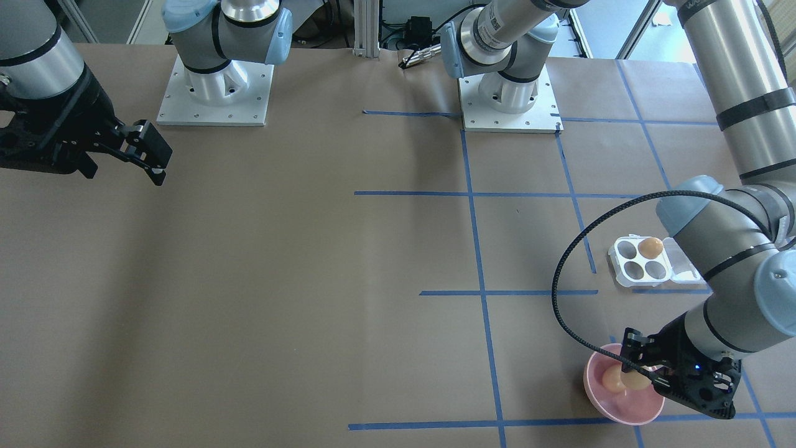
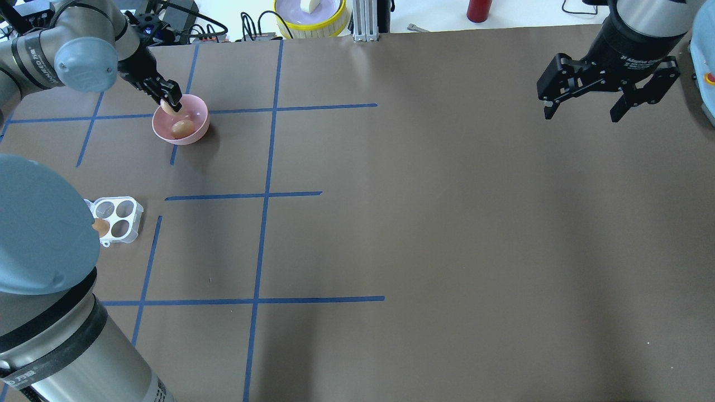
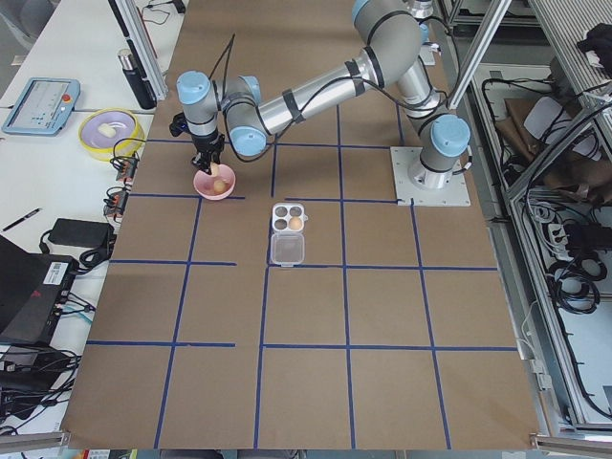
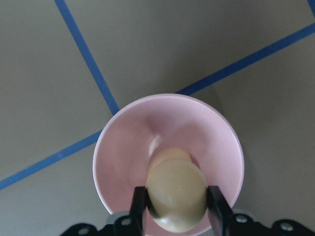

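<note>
A pink bowl (image 1: 608,403) (image 3: 222,192) (image 4: 118,157) sits on the taped table at the lower right of the front view. My gripper (image 1: 635,371) (image 2: 171,101) is low over it, shut on a pale egg (image 4: 176,189). A second egg (image 3: 219,186) (image 2: 182,128) rests inside the bowl; in the wrist view it is mostly hidden behind the held one. A white egg carton (image 1: 630,272) (image 2: 117,206) with one egg (image 1: 650,247) in a cup stands farther back, its clear lid open.
Another arm's black gripper (image 2: 596,97) hangs at the opposite side, clear of the bowl. More arm bases stand along the back in the front view. The middle of the table (image 1: 313,284) is bare.
</note>
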